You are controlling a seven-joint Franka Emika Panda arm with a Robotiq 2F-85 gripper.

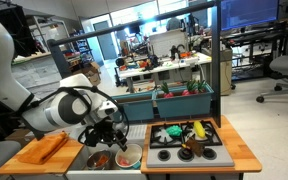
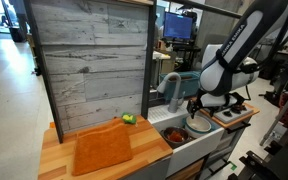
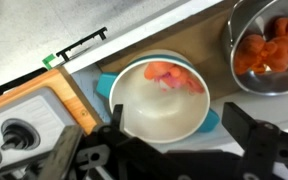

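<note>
My gripper stands open above a white pot with teal handles, its dark fingers reaching in from the lower edge of the wrist view. Inside that pot lies a pinkish-orange item near the rim. Beside it a steel pot holds orange-brown pieces. Exterior view 1 has the gripper over the sink area, with the white pot to its right. Nothing shows between the fingers. The second exterior view shows the white pot and steel pot side by side.
A stove carrying a green, a yellow and a brown item adjoins the sink area. Behind it stands a blue planter-like box. An orange cloth lies on the wooden counter, with a small green-yellow object near the wall.
</note>
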